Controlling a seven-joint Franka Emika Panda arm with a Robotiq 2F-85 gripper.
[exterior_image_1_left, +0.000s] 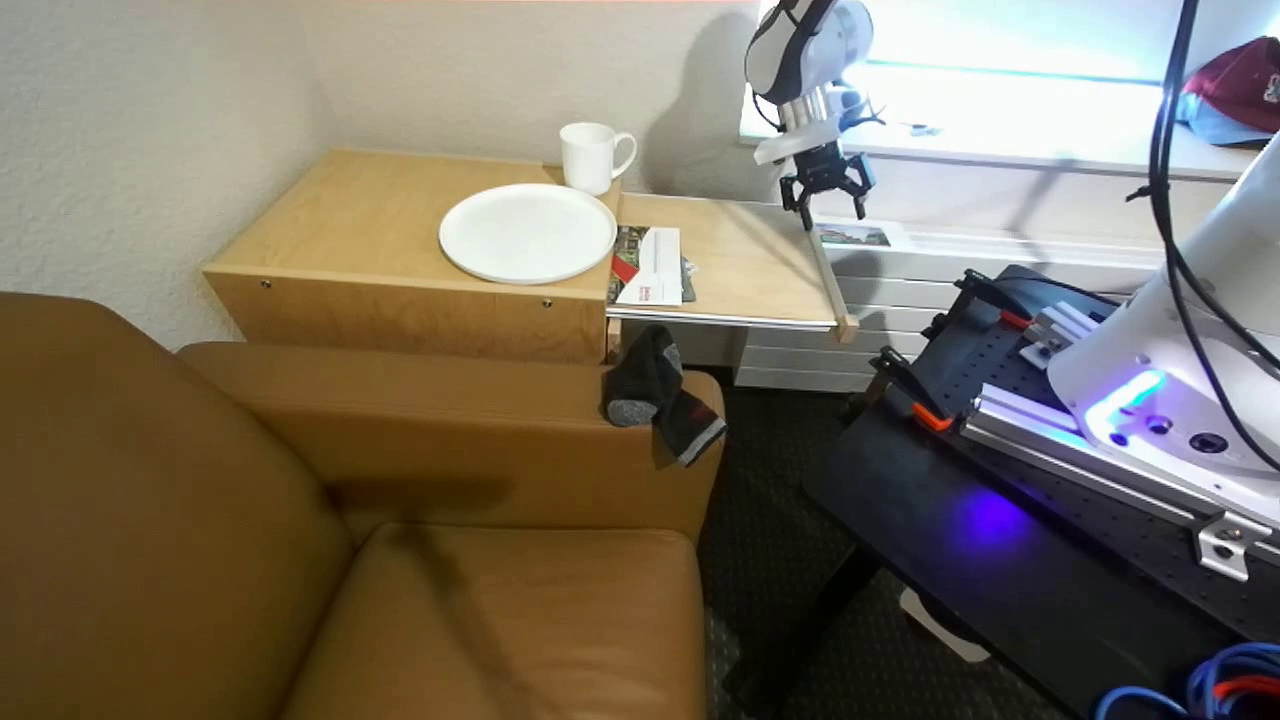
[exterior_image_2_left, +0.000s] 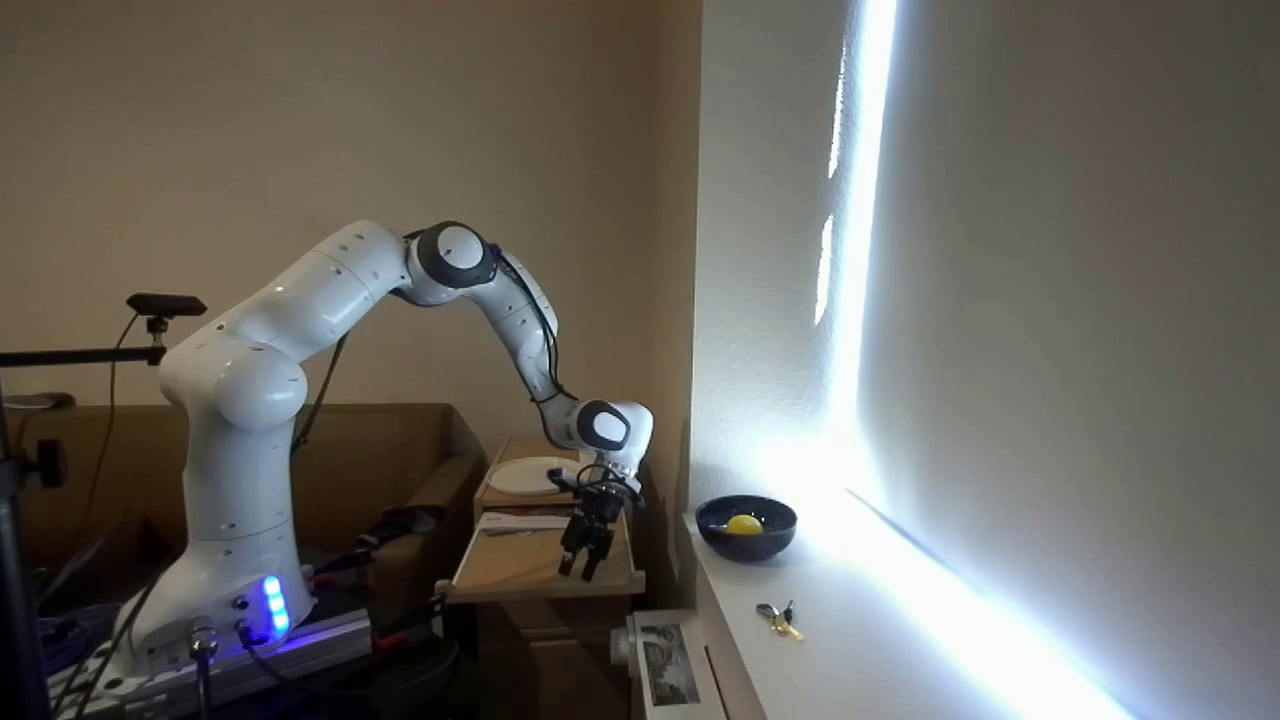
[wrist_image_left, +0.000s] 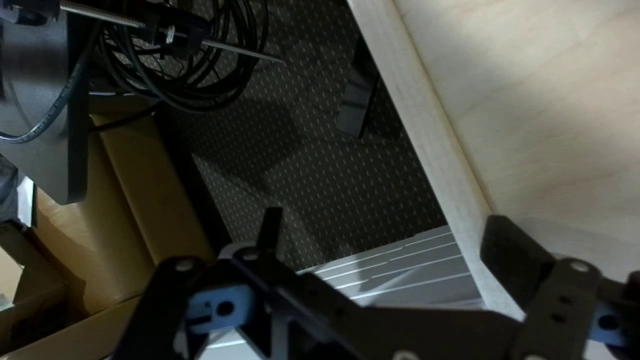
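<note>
A pulled-out wooden drawer extends from the low cabinet. My gripper is at the drawer's outer end, pointing down, fingers spread wide. In the wrist view, one of its fingers overlaps the drawer's front board, while the other appears over the floor. Nothing is gripped between them; whether the near finger touches the board I cannot tell. Inside the drawer lie a white-and-red leaflet and other printed papers. A white plate and a white mug stand on the cabinet top.
A dark sock lies on the brown sofa's armrest. On the windowsill, a dark bowl holds something yellow, with keys nearby. The radiator runs beneath the sill. Black cables hang near the robot table.
</note>
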